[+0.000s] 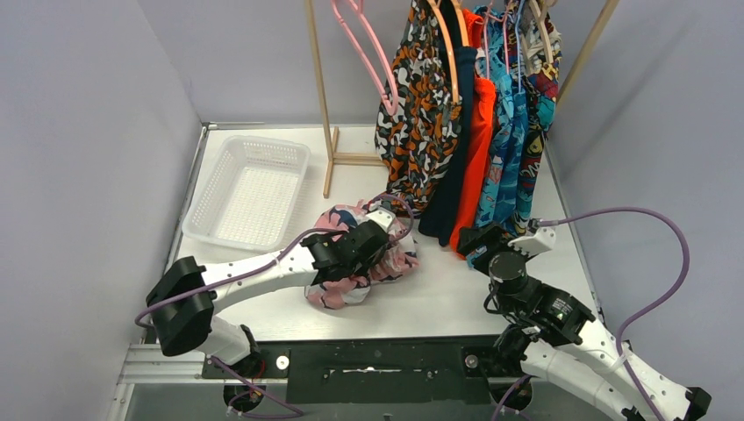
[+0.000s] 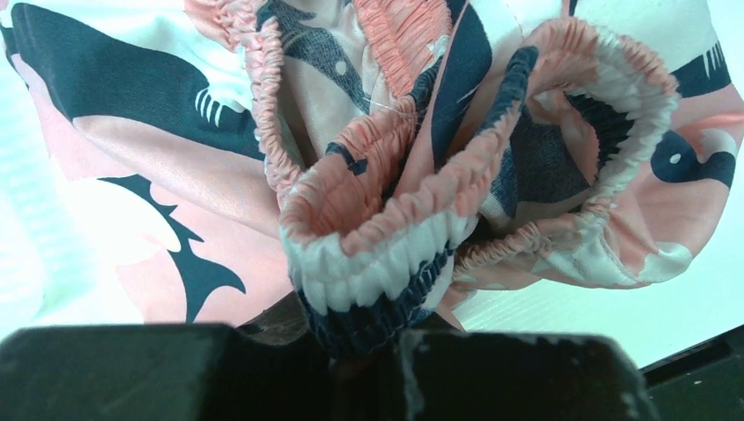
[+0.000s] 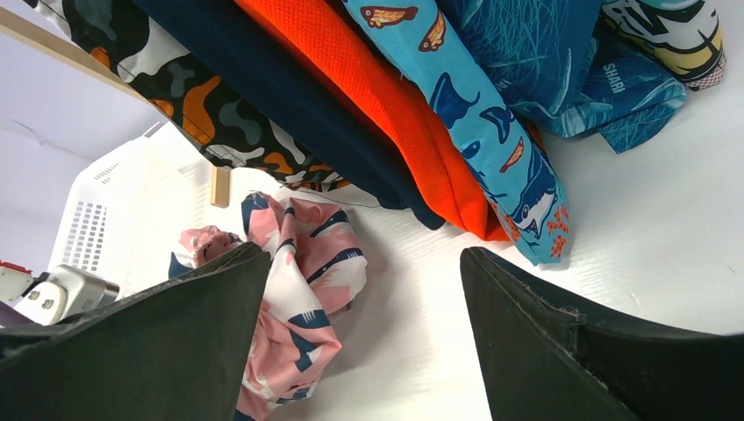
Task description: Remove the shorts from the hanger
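Observation:
Pink, white and navy patterned shorts (image 1: 338, 293) lie crumpled on the table in the top view, off any hanger. My left gripper is shut on their gathered elastic waistband, which bunches up between its fingers in the left wrist view. An empty pink hanger (image 1: 382, 77) hangs from the rack above and behind. In the right wrist view my right gripper stands open with nothing between its fingers, below the hanging clothes, and the shorts show at its left.
A white basket (image 1: 250, 193), empty, sits at the back left. Camouflage shorts (image 1: 423, 96), navy, orange (image 1: 478, 158) and blue garments hang from the rack at the back right. Bare table (image 1: 447, 303) lies between the arms.

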